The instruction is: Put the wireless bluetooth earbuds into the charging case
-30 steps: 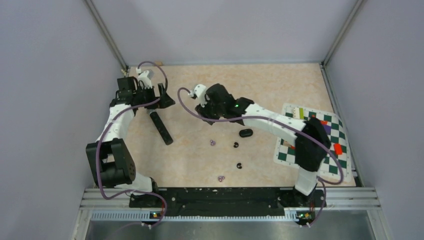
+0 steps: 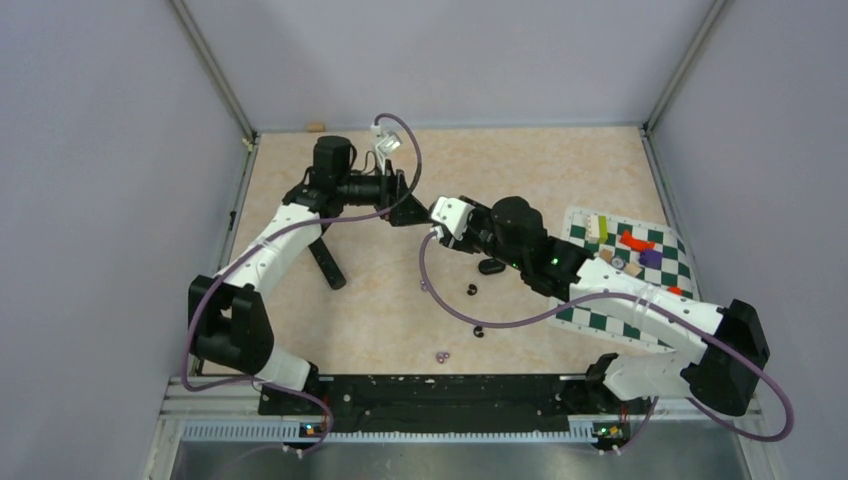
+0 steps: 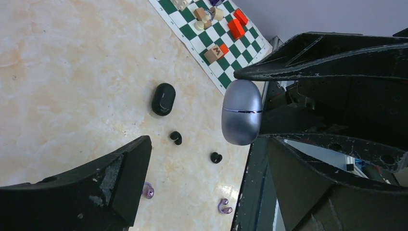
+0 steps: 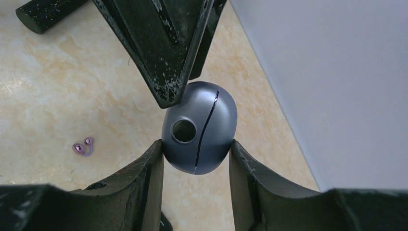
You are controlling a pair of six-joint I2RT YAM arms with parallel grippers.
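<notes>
A grey oval charging case (image 3: 241,113) with a seam hangs in the air, my right gripper shut on it; in its wrist view a dark round hole shows on one face. My left gripper stands open just short of the case, nothing between its fingers. On the table lie small black earbuds (image 3: 175,137) (image 3: 216,158), small purple earbuds (image 2: 442,356) (image 4: 82,148) and a black oval case (image 3: 163,99).
A checkered board (image 2: 590,318) with coloured blocks fills the table's right side. A long black bar (image 2: 327,263) lies at the left. The back middle of the table is clear.
My left arm has moved right toward the case. The right arm has shifted right and changed its posture, holding the case near the middle.
</notes>
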